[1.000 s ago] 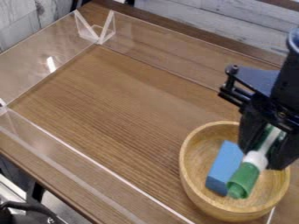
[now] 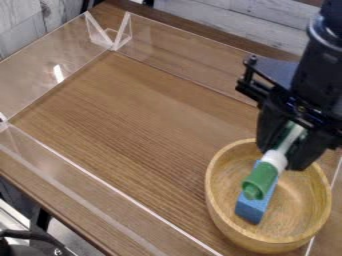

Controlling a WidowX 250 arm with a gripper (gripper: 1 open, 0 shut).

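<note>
My gripper (image 2: 286, 136) is at the right, shut on a green cylinder (image 2: 262, 178) with a white upper part, tilted over a tan wooden bowl (image 2: 222, 185). A blue block (image 2: 250, 209) lies in the bowl, partly behind the green cylinder. The fingertips are dark and hard to make out against the gripper body.
The wooden table (image 2: 127, 130) is clear across the middle and left, with clear walls along its edges. A white frame-like object (image 2: 111, 30) stands at the back left. A blue-grey plate (image 2: 271, 70) sits on the gripper.
My gripper has moved left and a little up with the green cylinder, which now sits higher and further left, over the blue block.
</note>
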